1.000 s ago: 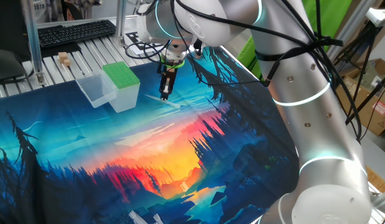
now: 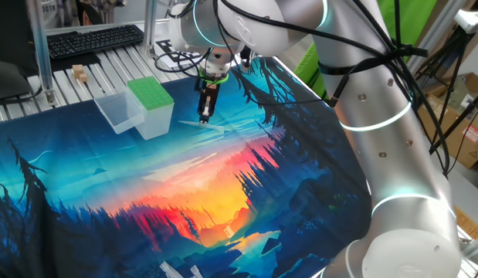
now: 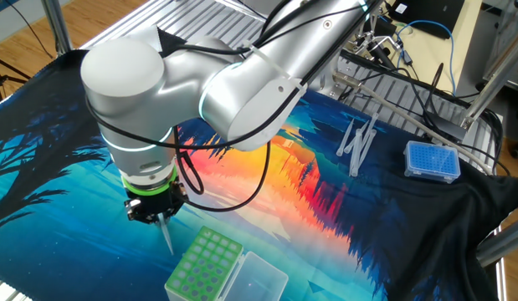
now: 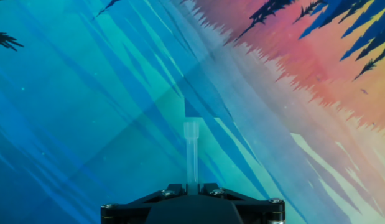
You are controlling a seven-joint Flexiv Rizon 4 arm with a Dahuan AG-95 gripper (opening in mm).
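A clear, thin tube [image 4: 191, 155] with a wider end sticks out ahead of my gripper in the wrist view. The dark fingers are shut on it, and its near part is hidden between them. In exterior view 1 the gripper [image 2: 205, 120] hangs over the blue part of the printed cloth, with the pale tube [image 2: 191, 123] lying crosswise at its tips. Exterior view 2 has the tube [image 3: 166, 236] reaching from the fingers toward the green-topped rack box [image 3: 206, 261], apart from it.
Beside the green-topped box is a clear open lid [image 3: 259, 278]. Several loose clear tubes [image 3: 356, 149] lie across the cloth, near a blue rack box [image 3: 432, 161]. A keyboard [image 2: 96, 41] and small wooden block [image 2: 79, 73] sit behind. The middle of the cloth is clear.
The tube at the gripper's tips appears slightly less slanted in exterior view 1 than a second ago. The arm and boxes look unmoved.
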